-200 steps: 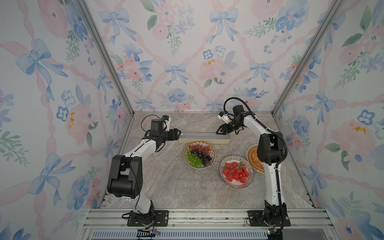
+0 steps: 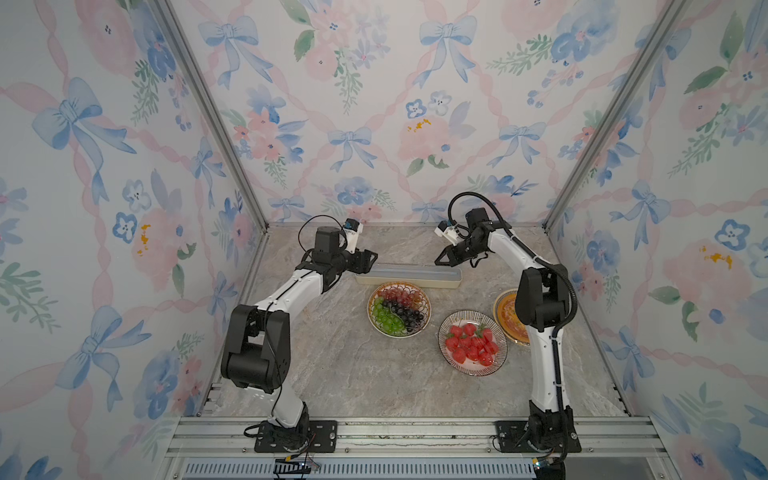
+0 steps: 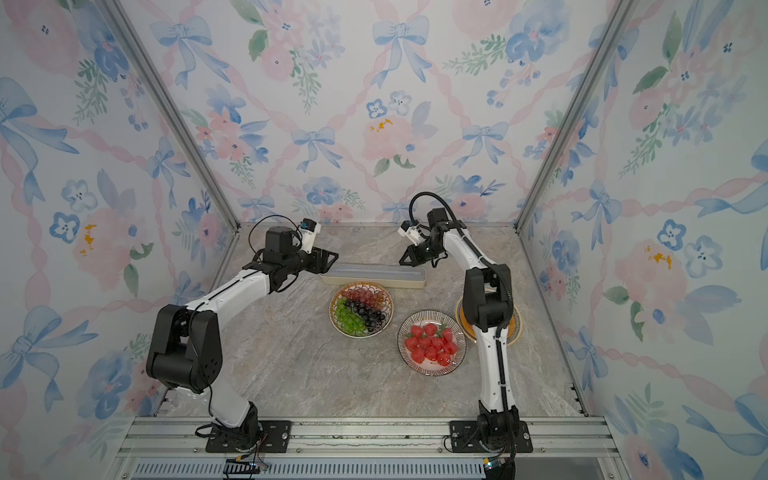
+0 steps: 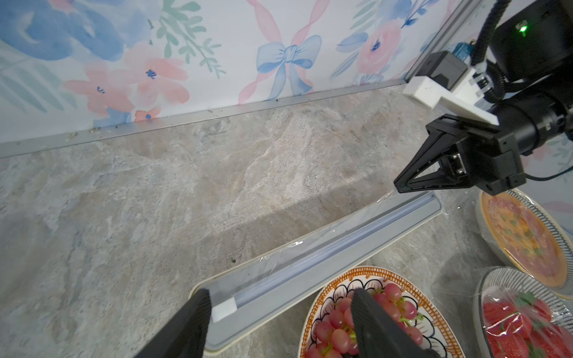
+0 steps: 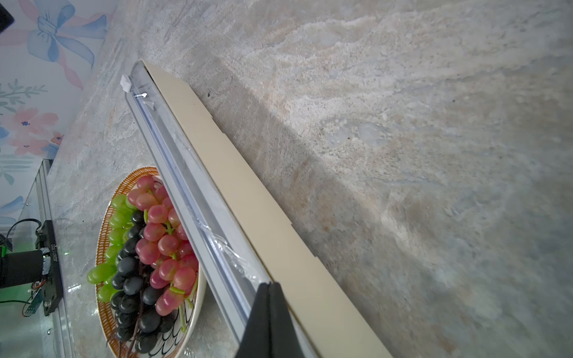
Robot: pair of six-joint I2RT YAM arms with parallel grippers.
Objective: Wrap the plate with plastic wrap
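Note:
A long cream plastic wrap dispenser (image 2: 409, 276) lies across the table, clear film (image 5: 229, 250) wrinkled along its top. Right in front of it sits the patterned plate (image 2: 373, 321) of red, green and black grapes (image 2: 389, 321), with no film visible over it. My left gripper (image 2: 373, 261) is over the dispenser's left end; in the left wrist view its dark fingers (image 4: 189, 325) stand wide apart with nothing between. My right gripper is shut over the dispenser's right end, its tips close to the film; whether any film is pinched between them cannot be made out.
Shiny clear film covers a plate of strawberries (image 2: 472, 342) at front right. Beyond it, partly behind the right arm, a pizza plate (image 4: 525, 235) also has film over it. The table (image 2: 344, 368) at front left and behind the dispenser is bare.
My left gripper has moved right and slightly back, from just left of the dispenser to over its left end. The right gripper has shifted only slightly. The plates have not moved.

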